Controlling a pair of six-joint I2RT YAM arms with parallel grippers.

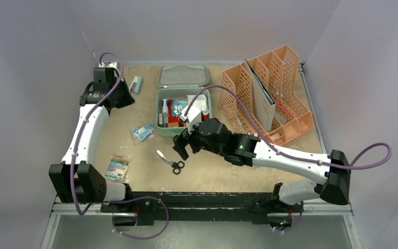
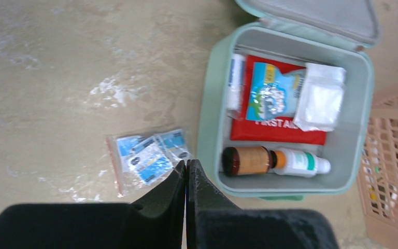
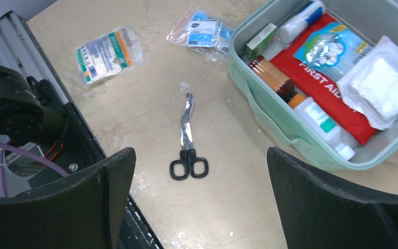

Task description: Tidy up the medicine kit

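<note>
A mint first-aid case [image 2: 210, 114] with its lid open holds a red pouch [image 3: 353, 120], bottles, packets and a white pad. Left of it lie a bag of small packets [image 2: 149, 161] and, nearer the front, another bagged packet [image 3: 103, 56]. Scissors [image 3: 187, 140] lie closed on the table. My left gripper is shut with nothing visible between its fingers, raised at the left. My right gripper stands open over the table near the scissors, in front of the case.
A peach organizer [image 1: 295, 124] with folders fills the back right. A small grey-blue object [image 1: 137, 85] lies at the back left. The front middle of the table is mostly clear.
</note>
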